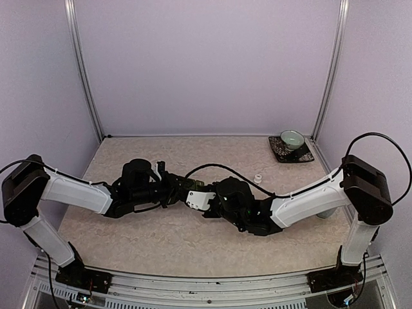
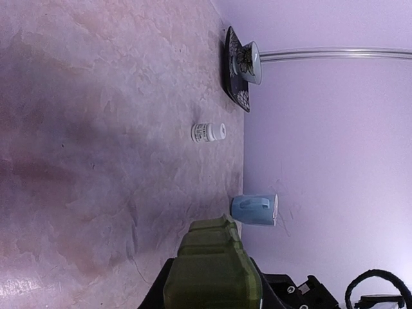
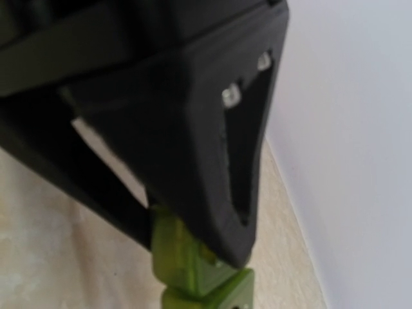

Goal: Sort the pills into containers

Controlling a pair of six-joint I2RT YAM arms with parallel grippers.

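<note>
My left gripper [image 1: 180,187] and my right gripper [image 1: 203,193] meet at the middle of the workspace. In the left wrist view, a translucent olive-green pill organizer [image 2: 209,270] with several lidded compartments is held in my left gripper, which is shut on it. In the right wrist view, the black fingers [image 3: 225,193] of my left gripper surround a green compartment [image 3: 174,251] of the organizer; how firmly they grip it is unclear. A white pill bottle [image 2: 206,132] stands on the table, also seen small in the top view [image 1: 257,178].
A dark patterned tray [image 1: 278,147] with a pale green bowl [image 1: 292,138] sits at the back right. A light blue mug [image 2: 253,209] stands at the right side. The back left and front of the table are clear.
</note>
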